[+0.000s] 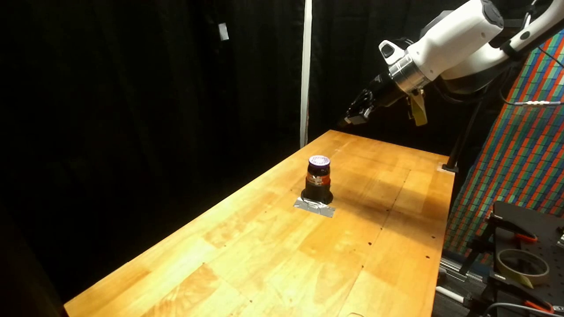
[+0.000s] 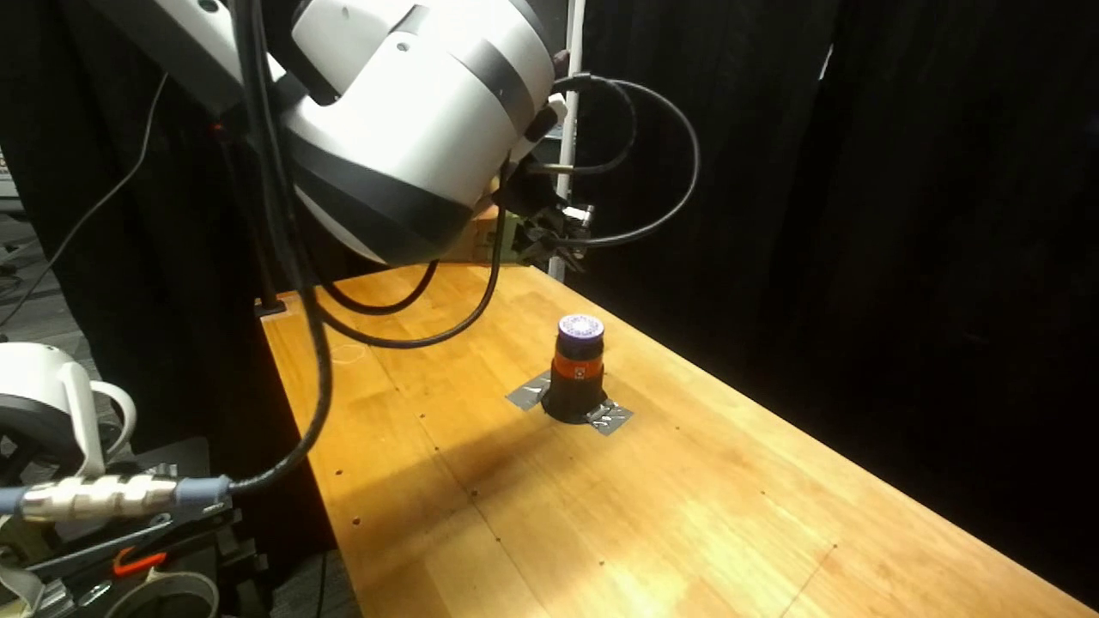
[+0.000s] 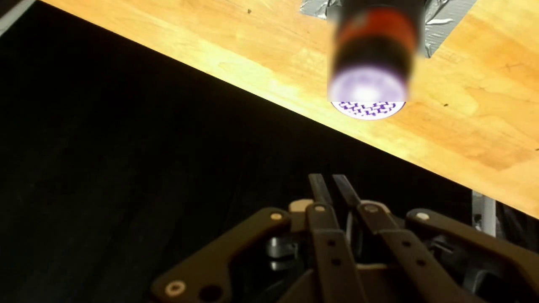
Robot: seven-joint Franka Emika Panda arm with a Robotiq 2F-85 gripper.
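A dark jar (image 1: 318,179) with an orange-red label and a white-and-purple patterned lid stands upright in a black holder (image 1: 317,195), taped to the wooden table. The jar (image 2: 579,360) looks the same from the other side. Up in the air behind the jar, clear of it, is my gripper (image 1: 346,122). In the wrist view the gripper is shut down to a narrow gap, where only darkness shows between the fingertips. Ahead of them appears the jar's lid (image 3: 367,96), partly blurred.
Silver tape (image 1: 314,207) holds the base to the table (image 1: 275,253), which is otherwise bare. A black curtain (image 1: 158,105) hangs along one long side, and a pale pole (image 1: 306,74) rises near the far corner. Cables (image 2: 659,206) loop off the arm.
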